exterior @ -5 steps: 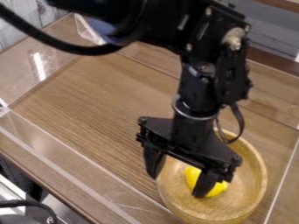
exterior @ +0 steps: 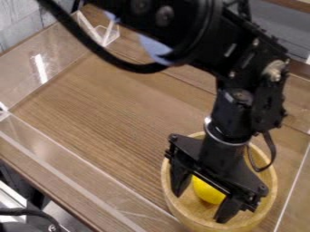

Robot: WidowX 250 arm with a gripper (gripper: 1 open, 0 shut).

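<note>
My black gripper [exterior: 204,186] is open and reaches down into a tan bowl [exterior: 191,214] at the lower right, its fingers on either side of a yellow object [exterior: 208,190] inside. The arm and gripper hide much of that object and the back of the bowl.
The wooden table [exterior: 91,118] is bare to the left and centre. Clear plastic edging runs along its left and front sides. Dark cables lie at the lower left corner. A blue shape at the top is mostly behind the arm.
My gripper has moved right and down over the bowl, so its fingers now sit around the yellow object.
</note>
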